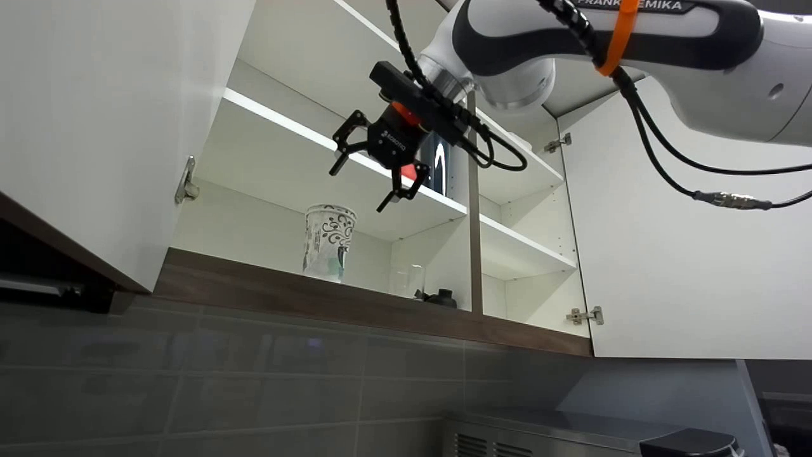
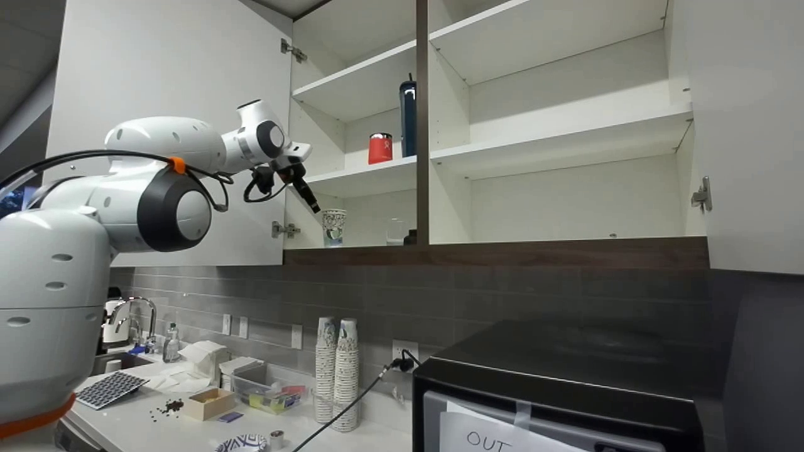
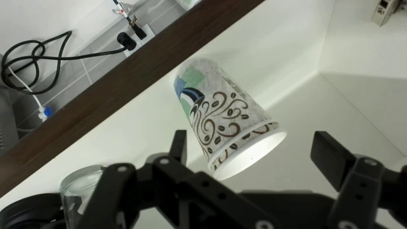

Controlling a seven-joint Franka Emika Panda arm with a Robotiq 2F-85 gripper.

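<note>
A patterned paper cup point(image 1: 328, 242), apparently stacked with another by its double rim, stands upright on the cabinet's bottom shelf. In the wrist view the cup point(image 3: 225, 118) appears between and beyond the two fingers, its rim toward the camera. My gripper point(image 1: 359, 185) is open, up and to the right of the cup in exterior view 1, with nothing between its fingers. From the other side, in exterior view 2, the gripper point(image 2: 316, 208) tilts down close to the rim of the cup point(image 2: 333, 227); whether they touch cannot be told there.
A clear glass point(image 3: 82, 189) and a black object point(image 1: 441, 298) stand beside the cup on the same shelf. Above, the middle shelf point(image 2: 369, 174) holds a red tumbler point(image 2: 380, 148) and a dark blue bottle point(image 2: 408, 119). The open cabinet door point(image 1: 114, 114) flanks the left.
</note>
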